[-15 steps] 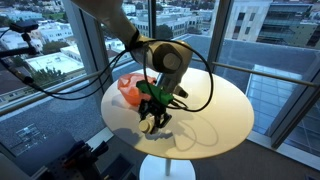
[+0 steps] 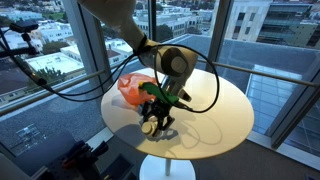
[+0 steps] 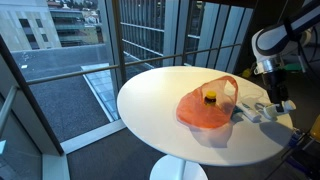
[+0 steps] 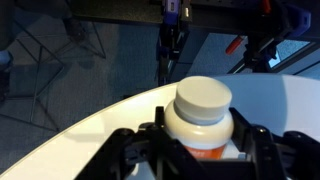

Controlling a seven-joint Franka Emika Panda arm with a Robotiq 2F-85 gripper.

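Observation:
In the wrist view, a white-capped bottle-like object [image 4: 203,100] with an orange band below the cap stands between the fingers of my gripper, which is shut on it. The fingers press against its sides, and its lower part is hidden. Exterior view 1 has the gripper [image 2: 156,124] low over the front of the round white table, with a pale yellowish piece [image 2: 148,128] showing at its fingers. From exterior view 2, the gripper [image 3: 273,104] is near the table's right edge.
An orange mesh bag [image 3: 205,108] lies on the white table [image 3: 150,100], with a yellow-capped dark item [image 3: 210,97] in or behind it. Small pale items [image 3: 247,112] lie between bag and gripper. Much of the tabletop is bare.
The arm and gripper have shifted slightly to the right in exterior view 1. The pale piece at the fingers looks a little different in position; the bag stays put.

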